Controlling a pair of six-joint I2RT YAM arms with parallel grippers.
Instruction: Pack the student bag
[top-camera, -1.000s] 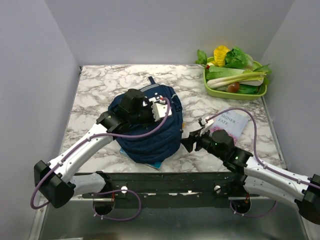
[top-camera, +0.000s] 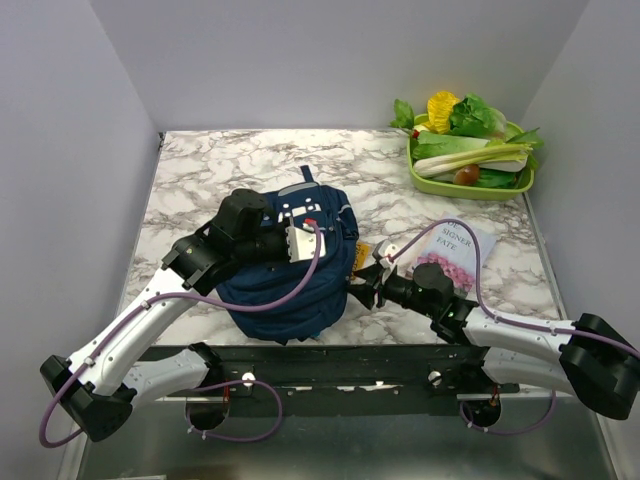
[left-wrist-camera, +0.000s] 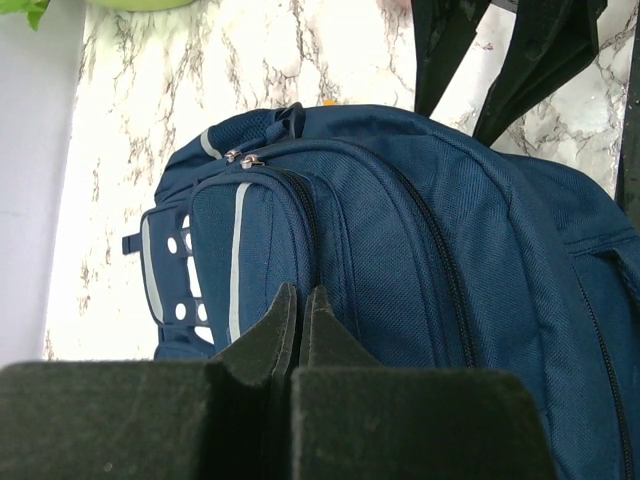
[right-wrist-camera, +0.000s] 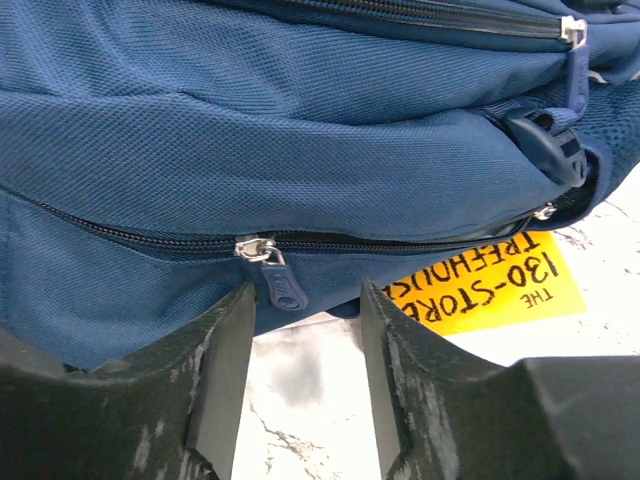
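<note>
The navy backpack (top-camera: 290, 305) fills the middle of the table. My left gripper is shut on or against its front pocket; whether fabric is between the fingers cannot be told. My right gripper (top-camera: 362, 286) is at the bag's right side; in the right wrist view its two fingers (right-wrist-camera: 215, 380) stand apart just below a zipper pull (right-wrist-camera: 283, 285), with nothing clearly held. A yellow book (right-wrist-camera: 480, 285) lies beside the bag, partly covered. A white book with pink pictures (top-camera: 450, 245) lies to the right, partly behind my right arm.
A green basket (top-camera: 460, 192) of vegetables stands at the back right. The back left of the marble table (top-camera: 220, 160) is clear. Grey walls bound the sides and back; the dark table edge is at the front.
Since a second ago my left gripper and the backpack have shifted left. My right gripper has moved slightly left, following the bag's side.
</note>
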